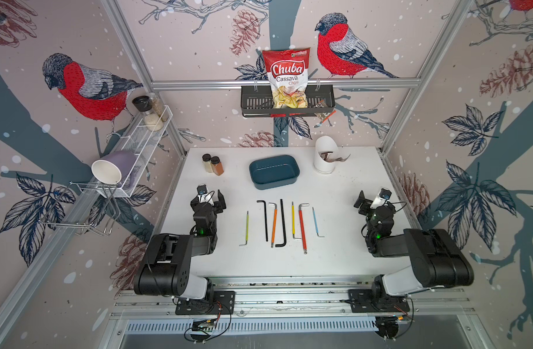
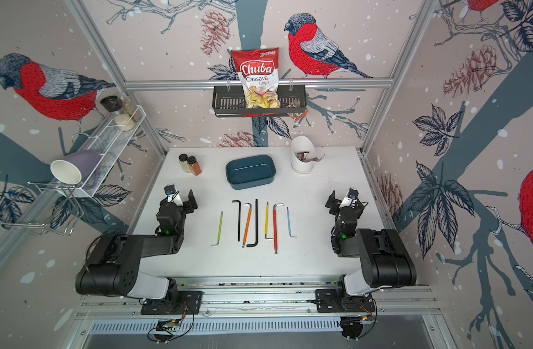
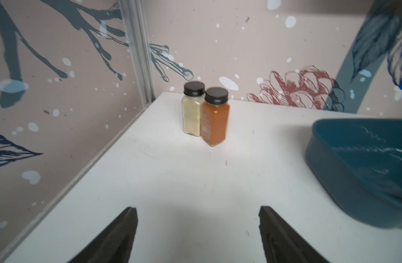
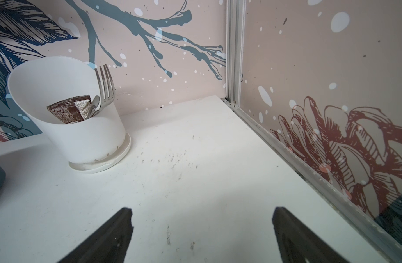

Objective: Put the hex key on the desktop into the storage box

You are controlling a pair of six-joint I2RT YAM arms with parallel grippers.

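Several hex keys lie in a row on the white desktop (image 1: 342, 250), among them a green one (image 1: 246, 228), an orange one (image 1: 274, 224), a yellow one (image 1: 293, 218), a red one (image 1: 302, 228), a blue one (image 1: 314, 221) and black ones (image 1: 282, 222). Behind them sits a dark teal storage box (image 1: 274, 171), empty. At the left end my left gripper (image 1: 207, 199) hangs over the desk, fingers apart and empty, left of the keys. On the right, my right gripper (image 1: 371, 200) is open and empty.
Two spice jars (image 1: 213, 164) stand back left of the box; a white holder with cutlery (image 1: 324, 163) stands back right. A wire rack (image 1: 138, 151) is on the left wall, a basket with chips (image 1: 255, 101) on the back wall.
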